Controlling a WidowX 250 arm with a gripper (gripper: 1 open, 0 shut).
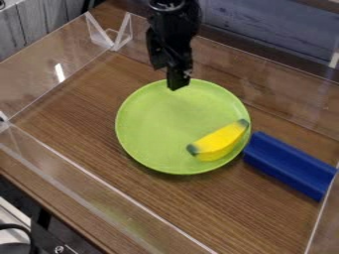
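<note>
A round green plate [165, 127] lies on the wooden surface in the middle. A yellow toy banana [220, 139] rests on its right part, toward the front. My black gripper [173, 73] hangs just above the plate's back edge, open, with nothing visible between its fingers.
A blue block [288, 167] lies right of the plate. Clear low walls [47, 74] border the surface. The wood left of the plate is bare.
</note>
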